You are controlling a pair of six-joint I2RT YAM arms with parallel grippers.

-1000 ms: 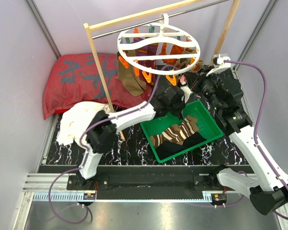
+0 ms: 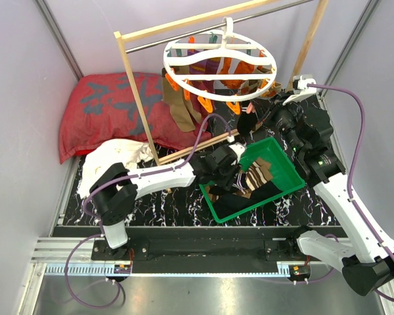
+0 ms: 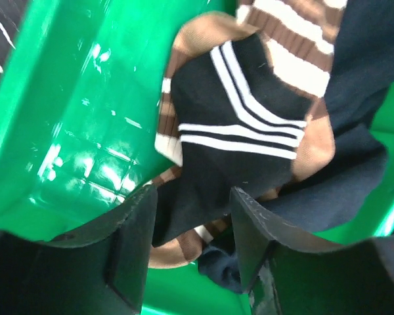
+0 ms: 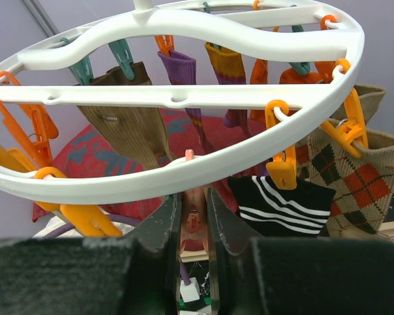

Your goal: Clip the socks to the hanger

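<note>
My left gripper is open, low over the green bin (image 2: 289,177), above a black sock with white stripes (image 3: 236,125) lying on brown-and-cream striped socks (image 3: 295,46) and dark socks (image 3: 354,59). My right gripper is shut on a pink clip (image 4: 194,216) at the near side of the white round hanger (image 2: 220,97). A black striped sock (image 4: 279,207) hangs just behind it. Other socks, brown (image 4: 121,121), purple and argyle (image 4: 358,177), hang from orange and teal clips.
A wooden frame (image 2: 136,98) carries the hanger's rail. A red cushion (image 2: 92,115) and white cloth (image 2: 105,170) lie at the left on the dark marble surface, beside my left arm.
My left arm has moved down and toward the near side, from below the hanger to over the socks in the bin. The right arm has stayed at the hanger.
</note>
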